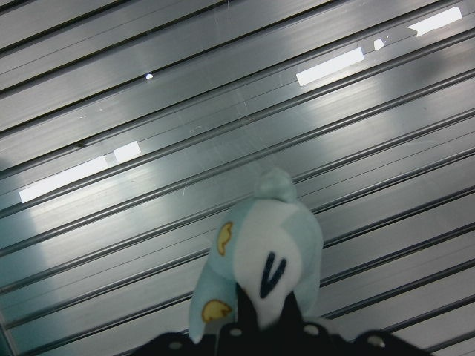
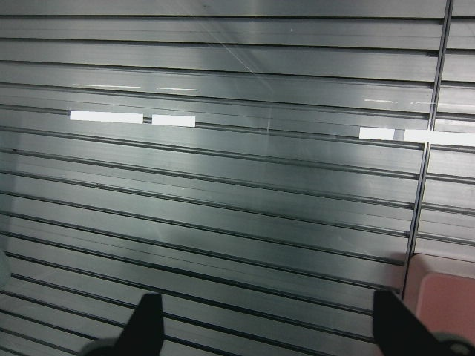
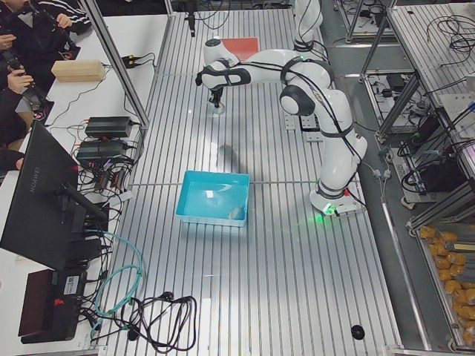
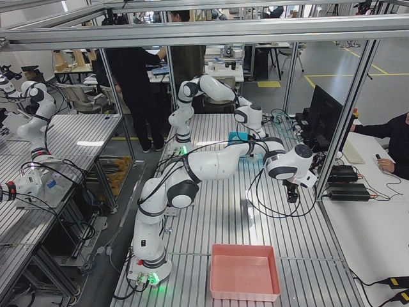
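A pale blue plush toy [image 1: 266,245] with yellow patches and a white middle is held by my left gripper, seen in the left wrist view; in the camera left view that gripper [image 3: 216,100] hangs over the bare middle of the table. A blue tray [image 3: 189,215] with a small pale object inside sits nearer that camera. A pink tray [image 4: 245,293] lies at the other end, also at the right wrist view's lower right [image 2: 445,285]. My right gripper stands open above the table, nothing seen between its fingers.
The slatted metal table [image 3: 260,274] is largely clear, with coiled cables [image 3: 167,326] at the near left. A monitor [image 3: 41,193] and power boxes [image 3: 107,127] stand on the side desk. Frame posts border the table.
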